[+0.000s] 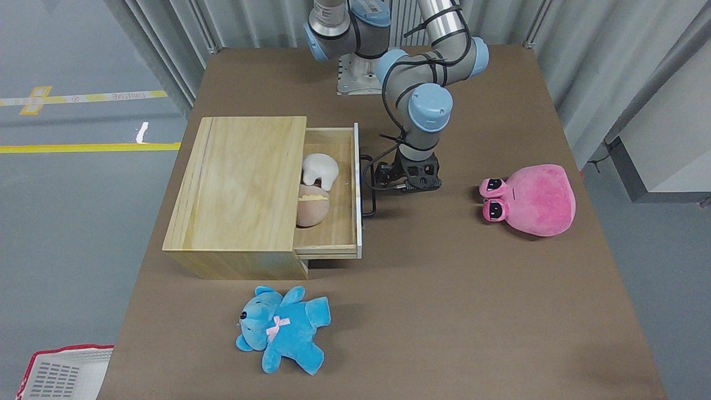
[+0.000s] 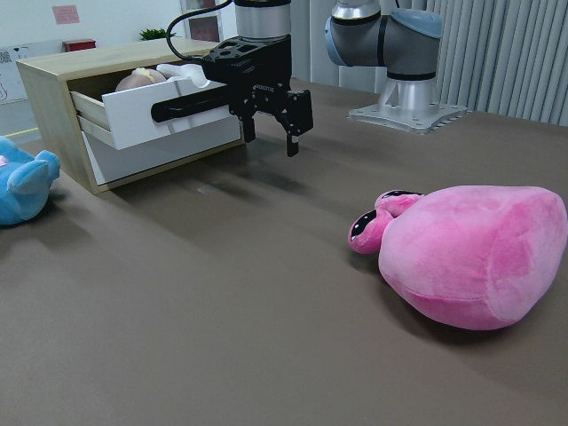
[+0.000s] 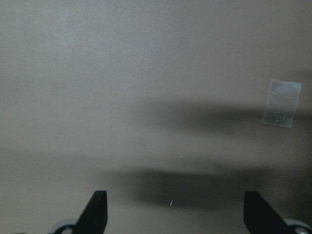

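The black gripper hangs low over the table just right of the drawer handle, its fingers open and apart, only bare table and a small clear patch below in the wrist view. The wooden cabinet has its drawer pulled out, holding a white plush and a tan round plush.
A blue bear lies in front of the cabinet; a pink plush lies to the right. The table is clear at front right. The robot's own arm stands at the back.
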